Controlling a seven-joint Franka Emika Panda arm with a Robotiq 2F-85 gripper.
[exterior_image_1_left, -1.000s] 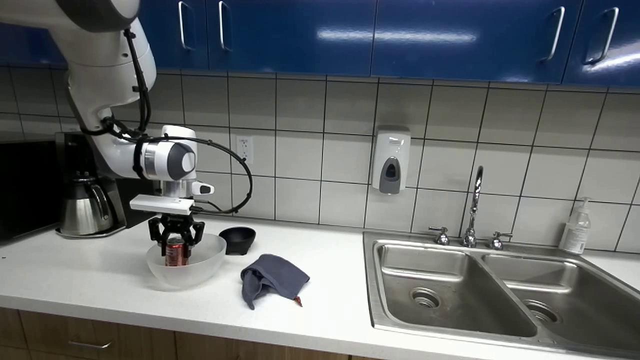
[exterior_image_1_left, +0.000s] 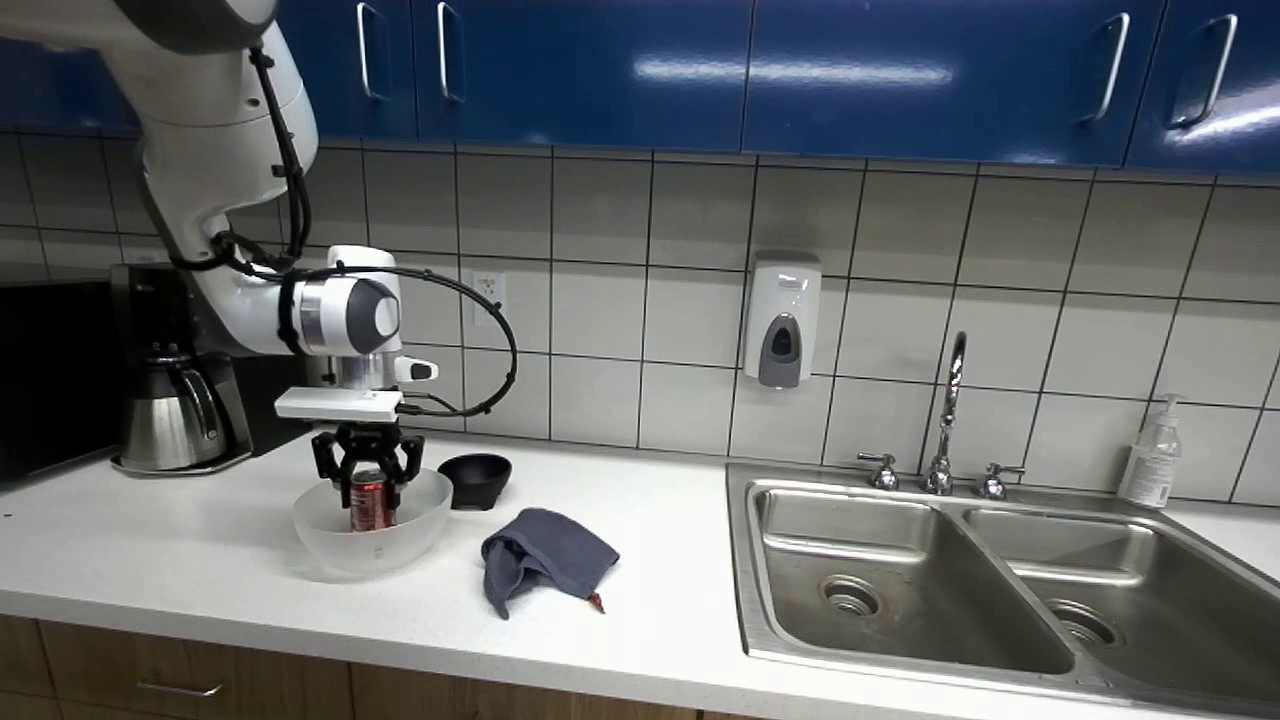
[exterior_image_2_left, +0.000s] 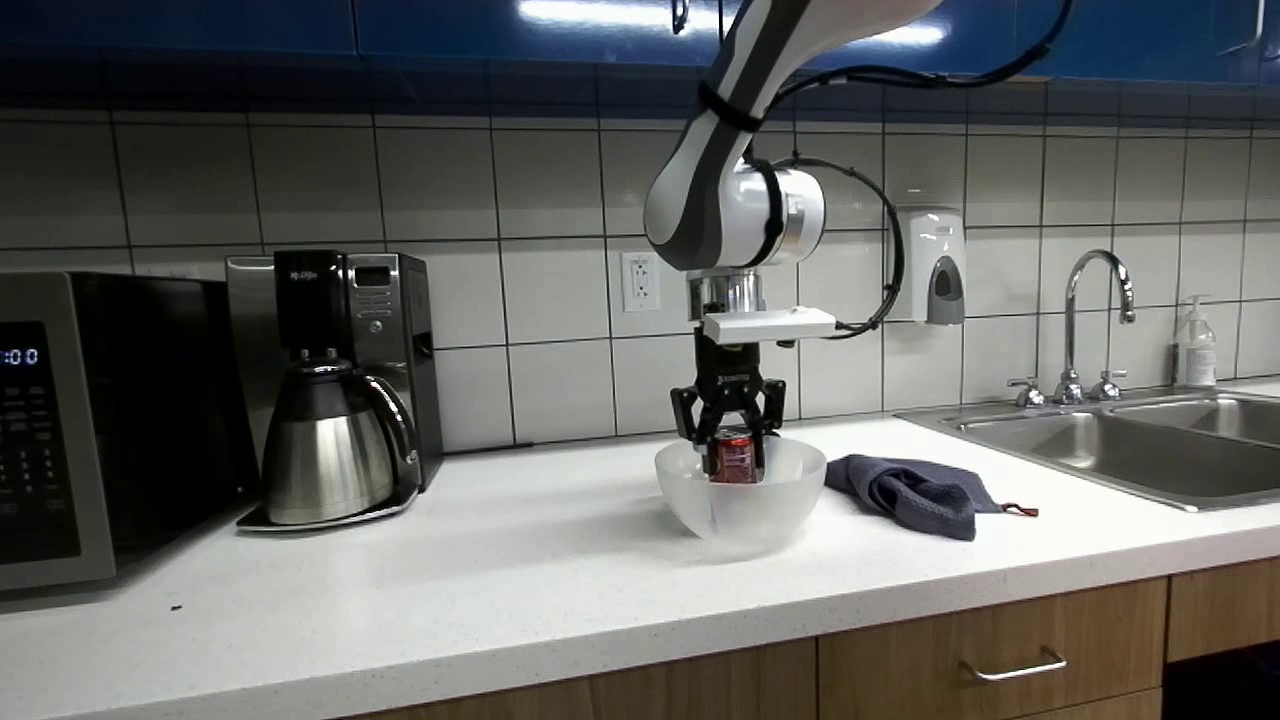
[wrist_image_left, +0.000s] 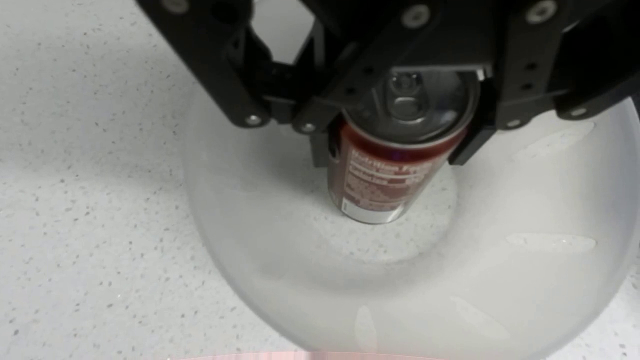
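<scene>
A red soda can (wrist_image_left: 390, 174) with a silver top stands close to upright inside the frosted, see-through bowl (wrist_image_left: 258, 252). On either side of the can's upper part are the fingers of my gripper, shut on it. From exterior view 1, the can (exterior_image_1_left: 372, 504) shows partly above the near rim of the bowl (exterior_image_1_left: 360, 550), with the gripper (exterior_image_1_left: 371, 486) pointing straight down over it. Exterior view 2 shows the same can (exterior_image_2_left: 733, 458) between the fingers, within the bowl (exterior_image_2_left: 750, 514). Whether the can's base touches the bowl's floor, I cannot tell.
Behind the bowl sits a small black bowl (exterior_image_1_left: 475, 476). To the right lies a crumpled dark grey cloth (exterior_image_1_left: 552, 554), with the sink (exterior_image_1_left: 743, 576) further right. A coffee maker (exterior_image_2_left: 414, 360) and a microwave (exterior_image_2_left: 96, 420) stand left. The counter's front left is clear.
My gripper and the can have shifted a little to the right inside the bowl, moving together. The bowl and the cloth are in the same place.
</scene>
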